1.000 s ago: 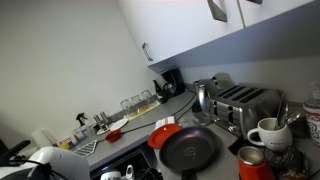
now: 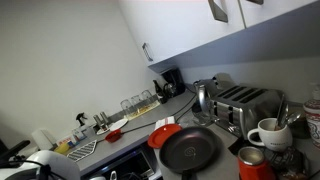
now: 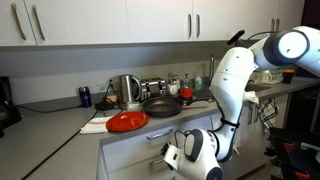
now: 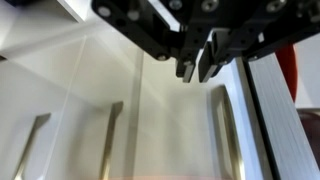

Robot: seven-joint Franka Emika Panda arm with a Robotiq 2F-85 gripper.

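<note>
In the wrist view my gripper has its dark fingers close together, with a narrow gap between the tips. I cannot make out any object in that gap. White drawer fronts (image 4: 165,125) lie beyond the fingers. A metal handle (image 4: 232,135) runs to the right of the tips, and another handle (image 4: 110,140) lies to the left; both look apart from the fingers. From exterior view 2, the white arm (image 3: 205,150) reaches down in front of the drawers, below the counter edge. Its gripper (image 3: 168,154) is small there, near a drawer handle (image 3: 157,160); contact cannot be judged.
A black pan (image 2: 188,149) and a red plate (image 2: 163,135) rest on the counter above the drawers. Behind the pan stands a toaster (image 2: 243,104). A white mug (image 2: 271,134) and a red cup (image 2: 254,164) are to the right. White cabinets (image 3: 95,22) hang overhead.
In exterior view 1 the white arm at lower left has shifted lower and leftward. The pan, plate and other counter items have stayed put.
</note>
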